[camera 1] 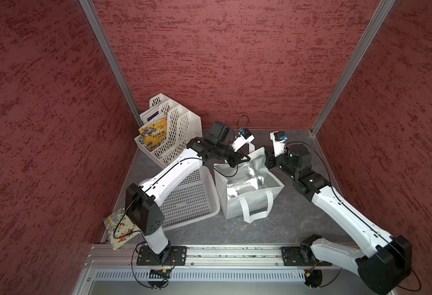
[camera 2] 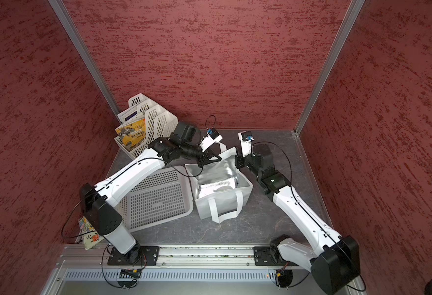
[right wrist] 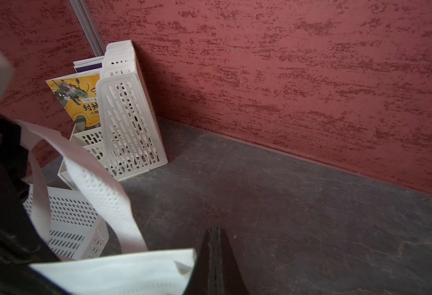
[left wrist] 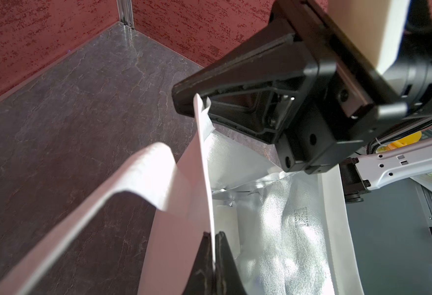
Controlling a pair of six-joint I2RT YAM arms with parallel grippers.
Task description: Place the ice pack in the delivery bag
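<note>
The white delivery bag (camera 1: 248, 201) with foil lining stands open at the table's centre. My left gripper is shut at its raised rim, the thin white edge (left wrist: 203, 162) running into its fingertips. My right gripper is shut beside the bag's upper right corner, a white flap close by its fingers; whether it pinches anything is unclear. In the left wrist view the right gripper's black body reaches over that corner. I cannot make out an ice pack.
A grey-white basket (camera 2: 154, 206) lies left of the bag, a file rack (camera 1: 181, 132) with books behind it, and papers (camera 1: 117, 226) at the front left. The table right of the bag is clear.
</note>
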